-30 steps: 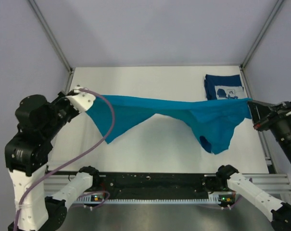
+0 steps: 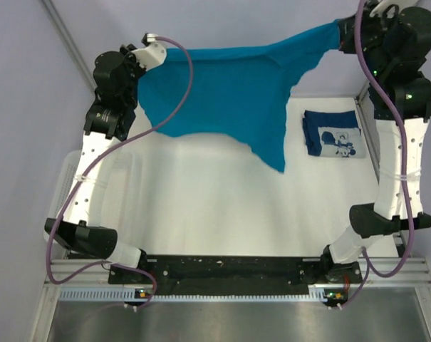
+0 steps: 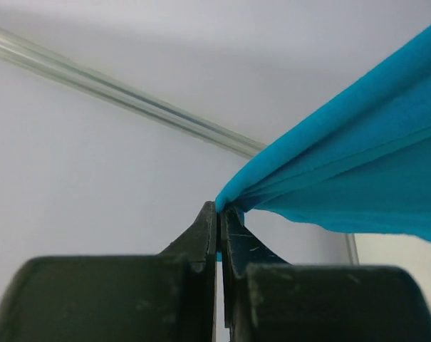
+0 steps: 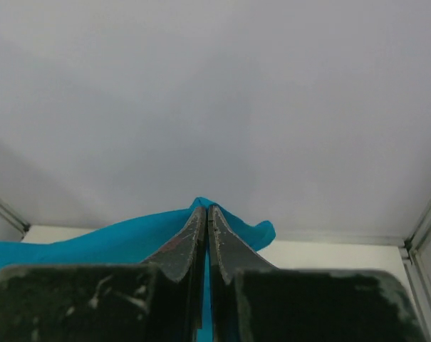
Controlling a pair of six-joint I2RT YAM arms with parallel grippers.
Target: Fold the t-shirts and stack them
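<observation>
A teal t-shirt (image 2: 215, 92) hangs stretched between both grippers near the back wall, its lower part dangling over the white table. My left gripper is shut on one top corner, at the upper left in the top view. My right gripper is shut on the other top corner, higher at the upper right. In both wrist views the teal cloth comes out from between the fingertips.
A folded navy stack (image 2: 333, 134) with a grey printed top lies at the right of the white table (image 2: 201, 206). The front and middle of the table are clear. A translucent shape (image 2: 62, 192) shows at the left edge.
Both grippers have moved toward the back with the teal shirt, which now hangs farther back, uncovering the front of the table and the folded stack.
</observation>
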